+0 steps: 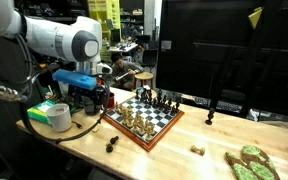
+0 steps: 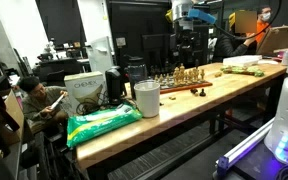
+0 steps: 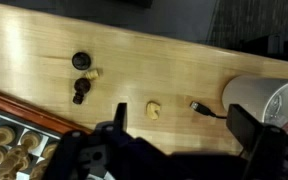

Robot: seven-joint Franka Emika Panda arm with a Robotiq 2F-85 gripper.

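My gripper hangs open above the table, with its dark fingers (image 3: 242, 124) spread wide in the wrist view. A small yellowish piece (image 3: 153, 109) lies on the wood below and between them. Left of it are two black pieces (image 3: 81, 61) and a small tan piece (image 3: 92, 74). A thin dark object (image 3: 204, 108) lies toward the right finger. The chessboard (image 3: 29, 118) holds several light pieces (image 3: 18, 153); in exterior view 1 dark pieces (image 1: 161, 98) stand along its far side. What the small loose pieces are is hard to tell.
A white tub (image 3: 242, 92) stands close by the right finger, and a green bag (image 2: 104, 122) lies at the table's end. Other loose pieces (image 1: 197, 150) and a green-brown patterned item (image 1: 252, 163) occupy the table's right side. Bare wood surrounds them.
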